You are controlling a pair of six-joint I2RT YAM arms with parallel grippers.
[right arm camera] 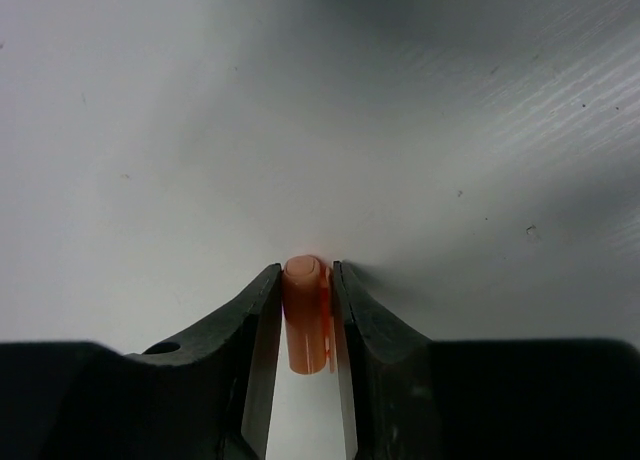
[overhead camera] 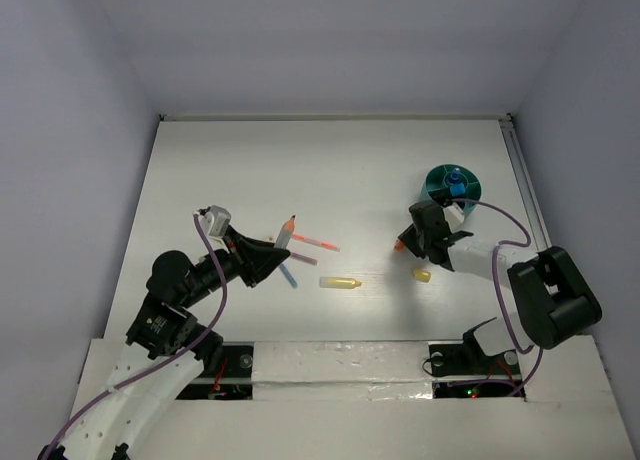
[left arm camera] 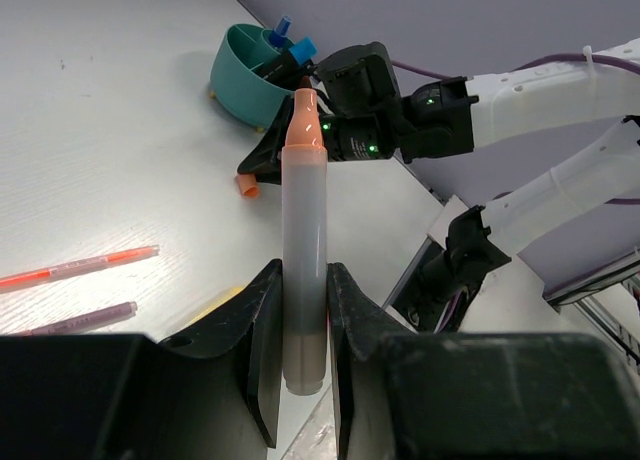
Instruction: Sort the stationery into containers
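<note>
My left gripper is shut on an orange-tipped translucent marker (left arm camera: 304, 210), held upright above the table. My right gripper is shut on a small orange cap (right arm camera: 305, 320) low at the tabletop, just in front of the teal divided holder (left arm camera: 240, 80), which has blue-capped items in it. An orange pen (overhead camera: 315, 242), a purplish pen (overhead camera: 300, 258), a blue pen (overhead camera: 289, 277) and a yellow marker (overhead camera: 340, 282) lie on the table. A yellow cap (overhead camera: 422, 275) lies near the right gripper.
The white table (overhead camera: 250, 160) is clear across its back and left. Grey walls enclose the sides and back. The right arm occupies the table's right edge below the holder.
</note>
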